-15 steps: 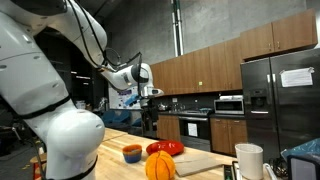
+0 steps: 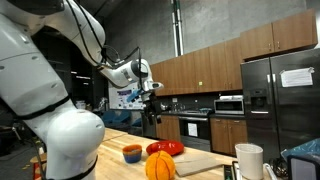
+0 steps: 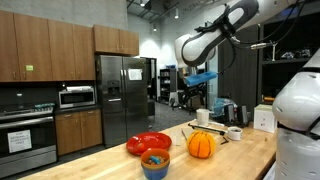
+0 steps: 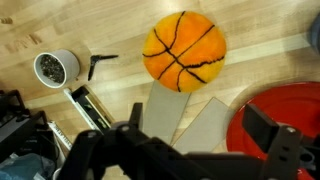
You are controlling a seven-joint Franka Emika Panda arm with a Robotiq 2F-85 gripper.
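Observation:
Over the table my gripper hangs empty, its two fingers wide apart in the wrist view. Below it lies an orange toy basketball (image 4: 184, 51) with black lines, towards the top of that view. A red plate (image 4: 285, 112) sits at the right, partly covered by a finger. Flat pale boards (image 4: 203, 127) lie between the ball and the gripper. A blue bowl with an orange inside (image 3: 155, 162) stands near the red plate in exterior view 2. Clear space separates the gripper from everything on the table.
A white cup with dark contents (image 4: 57, 68) stands at the wrist view's upper left, near a small black item (image 4: 99, 65). Pens and dark packets crowd the lower left corner. Bare wood shows between the ball and the cup. A tall white container (image 2: 249, 160) stands right of the ball.
My gripper has shifted slightly, appearing a little higher in exterior view 1 than before. The ball, bowl and plate have stayed where they were.

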